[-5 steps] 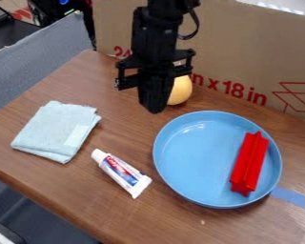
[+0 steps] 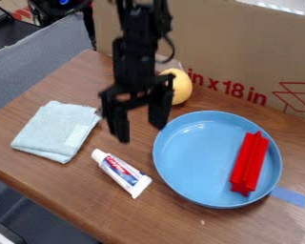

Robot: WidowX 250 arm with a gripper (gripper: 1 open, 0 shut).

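Observation:
The black gripper (image 2: 136, 111) hangs open and blurred over the middle of the table, fingers pointing down, with nothing visible between them. Below it lies a white toothpaste tube (image 2: 121, 174) with blue and red print. A folded pale cloth (image 2: 54, 132) is to the left. To the right is a blue plate (image 2: 191, 164) holding red stick-like items (image 2: 250, 162). A yellow rounded object (image 2: 181, 84) is partly hidden behind the arm.
A cardboard box (image 2: 244, 57) stands along the back of the wooden table (image 2: 79, 200). Blue tape (image 2: 288, 196) is at the right. The left rear of the table is clear.
The gripper has come down and forward toward the toothpaste, and its fingers appear wider apart. The objects on the table have not moved.

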